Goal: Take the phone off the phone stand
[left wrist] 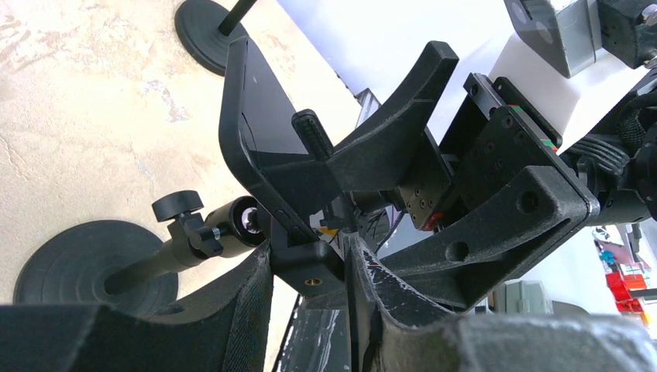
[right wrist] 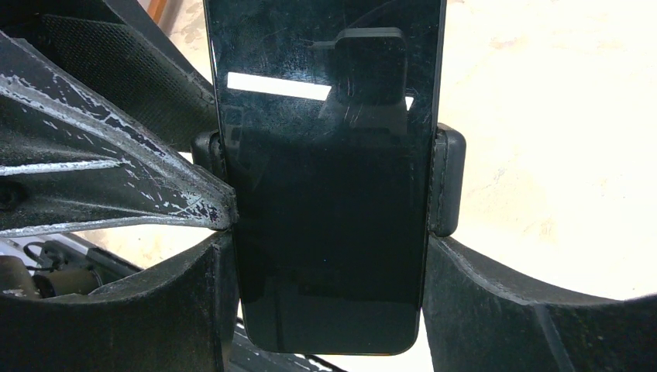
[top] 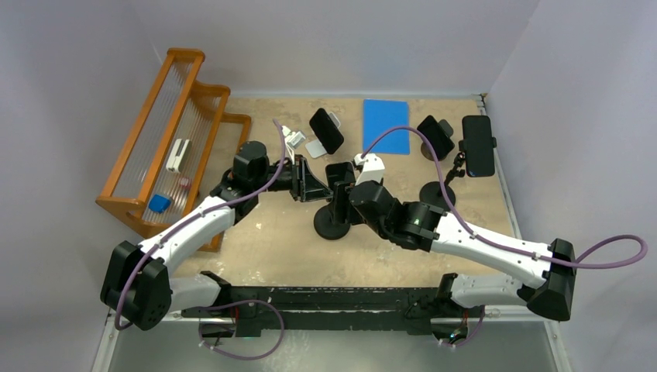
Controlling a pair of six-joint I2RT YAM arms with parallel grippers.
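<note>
A black phone [right wrist: 329,194] sits in the clamp of a black phone stand, whose round base [top: 331,226] is on the table. In the right wrist view a clamp pad [right wrist: 449,182] shows beside each long edge of the phone. My right gripper is shut on the phone's lower part, one finger along each edge. From the other side my left gripper is shut on one end of the clamp, a black block [left wrist: 310,263] between its fingertips. In the top view the arms hide much of the clamp.
Other phones on stands are at the back [top: 326,132], the back right [top: 435,138] and the right [top: 478,146]. A blue sheet [top: 386,126] lies at the back, a wooden rack [top: 186,93] stands left. The front table is bare.
</note>
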